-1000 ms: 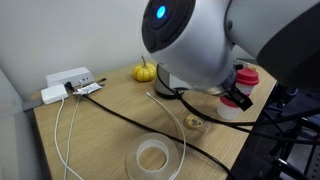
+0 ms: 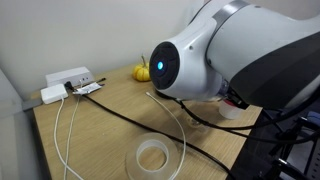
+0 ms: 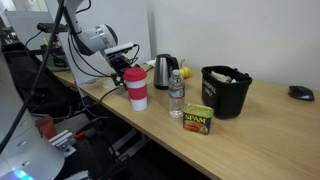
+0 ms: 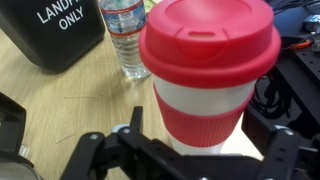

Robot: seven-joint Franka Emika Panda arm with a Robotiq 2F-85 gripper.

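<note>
A red-and-white lidded cup [image 4: 205,80] stands upright in front of my gripper in the wrist view. The fingers are apart, with one of the dark fingers [image 4: 122,150] on the left of the cup and the other on its right; I see a gap on the left, and contact on the right is unclear. In exterior view 2 the cup [image 3: 136,89] is near the table's front edge, with the arm [image 3: 96,42] behind it. Only a sliver of the cup [image 2: 231,109] shows past the arm in exterior view 1.
Beside the cup are a water bottle [image 3: 177,92], a SPAM can [image 3: 198,120], a black bin [image 3: 227,95] and a dark kettle [image 3: 166,70]. A clear round object [image 2: 153,158], a small pumpkin [image 2: 141,72] and loose cables [image 2: 120,113] lie on the other side. The table's right end is mostly free.
In exterior view 1 the arm has moved lower and to the right. It now hides most of the cup and the round thing on the table, both plainer before.
</note>
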